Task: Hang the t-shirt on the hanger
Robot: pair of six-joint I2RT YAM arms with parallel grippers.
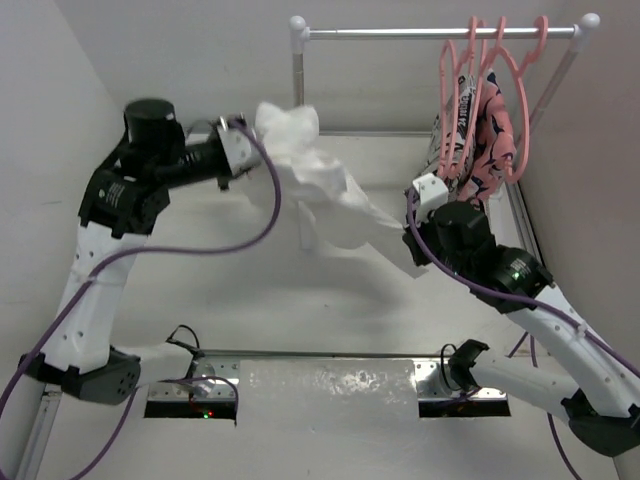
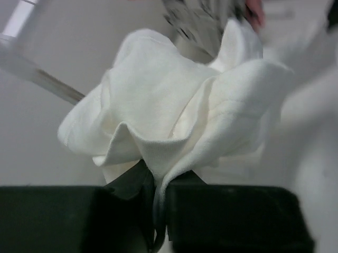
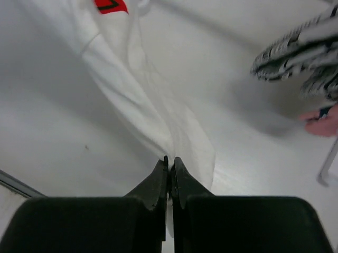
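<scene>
The white t-shirt (image 1: 320,180) is lifted and stretched between both grippers. My left gripper (image 1: 240,165), blurred at upper left, has a bunched part of the shirt (image 2: 174,105) between its fingers. My right gripper is shut on a thinner strip of the shirt (image 3: 121,89), near the hangers in the top view. A red print (image 3: 110,6) shows on the fabric. Pink hangers (image 1: 520,120) hang on the rail at the right, some carrying patterned garments (image 1: 490,140).
The white rack rail (image 1: 390,34) spans the back, with open space on its left half. The white floor (image 1: 260,300) below the raised shirt is mostly clear. Walls stand close at both sides.
</scene>
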